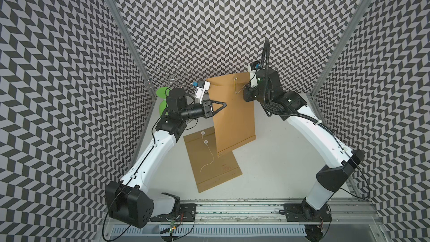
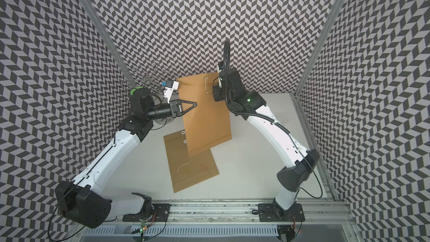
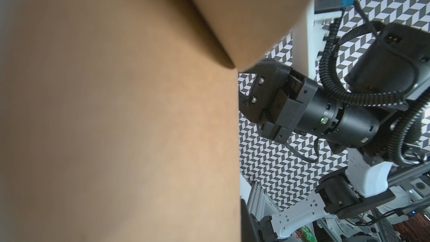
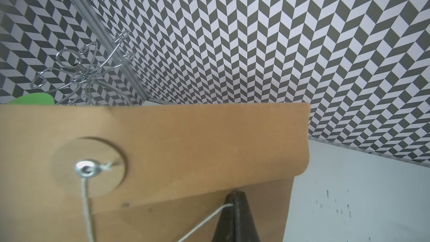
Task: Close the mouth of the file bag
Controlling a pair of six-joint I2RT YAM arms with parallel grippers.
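Note:
An orange-brown file bag (image 1: 233,116) stands raised above the table, its flap at the top. In the right wrist view the flap (image 4: 215,139) carries a round button (image 4: 88,169) with a white string (image 4: 87,206). My right gripper is shut just under the flap at the bag's right part, the string running to its fingertips. My left gripper (image 1: 224,105) is shut in front of the bag's left part, with nothing seen between its fingers. In the left wrist view, brown paper fills much of the frame and hides one finger, the other showing at the paper's edge.
A second brown bag (image 1: 210,174) with two buttons and a string lies on the table below. A wire object (image 4: 85,71) and green shapes (image 1: 162,93) are at the back left. The table's right side (image 1: 286,161) is clear.

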